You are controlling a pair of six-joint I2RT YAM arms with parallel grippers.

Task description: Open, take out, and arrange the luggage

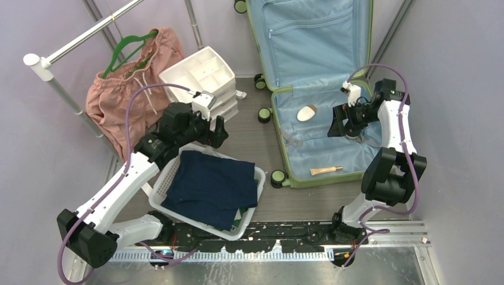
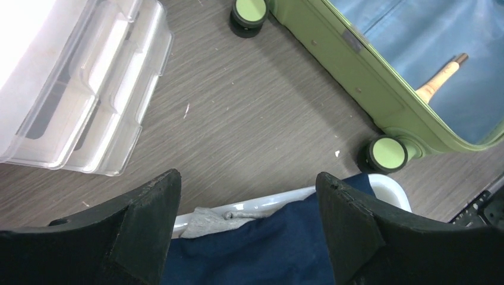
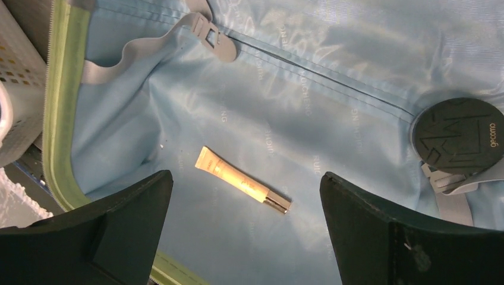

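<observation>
The green suitcase (image 1: 282, 136) lies open, lid up at the back, blue lining inside. It holds a beige tube (image 1: 325, 170) (image 3: 235, 177), a white oval item (image 1: 306, 113) and a dark round gecomo container (image 3: 457, 136), partly hidden in the top view. My open right gripper (image 1: 342, 122) hovers over the suitcase, above the tube and container, holding nothing. My left gripper (image 1: 214, 134) is open and empty above the back edge of the white basket (image 1: 258, 196), which holds folded navy cloth (image 1: 211, 184) and some grey fabric (image 2: 214, 221).
A white drawer organizer (image 1: 199, 76) stands at the back, beside a rail with a pink garment (image 1: 131, 101) on a green hanger. Bare floor (image 2: 249, 113) lies between organizer, basket and suitcase. Walls bound both sides.
</observation>
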